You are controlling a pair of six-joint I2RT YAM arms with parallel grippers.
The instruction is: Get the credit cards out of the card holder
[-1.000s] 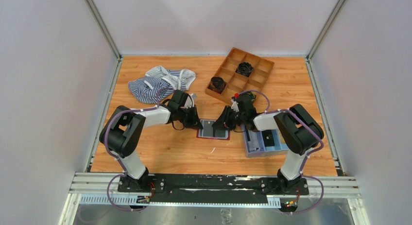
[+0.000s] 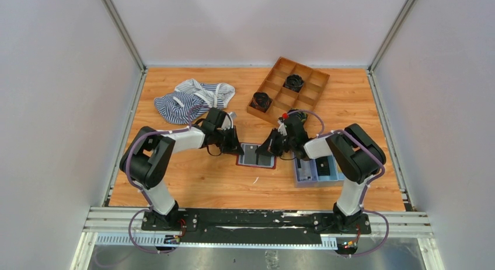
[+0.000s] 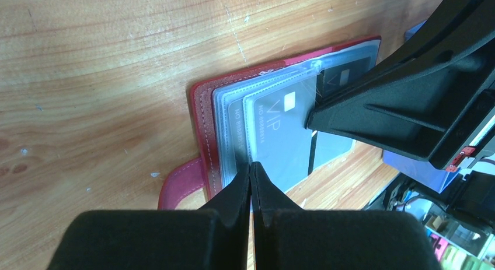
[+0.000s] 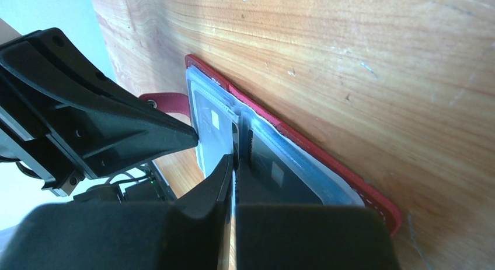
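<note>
A red-bordered card holder [image 2: 247, 159] lies open on the table, its clear sleeves stacked over one another. A pale grey "VIP" card [image 3: 280, 121] sits in an upper sleeve, and a dark card [image 3: 313, 150] shows as a narrow strip beside it. My left gripper is shut at the holder's left end, with nothing showing between its fingers. My right gripper is shut, its tips right at the dark card's exposed edge [image 4: 235, 133]; whether that thin edge is between them is hard to tell. Another dark card [image 4: 280, 168] lies under clear plastic.
Right of the holder stands a blue-grey compartment bin [image 2: 304, 184], partly under the right arm. A wooden divided tray [image 2: 273, 83] with black coils is at the back. Striped cloth [image 2: 181, 107] lies back left. Bare table stretches in front of the holder.
Only slight shifts of my right arm show around the holder. The left arm and the card holder look unmoved.
</note>
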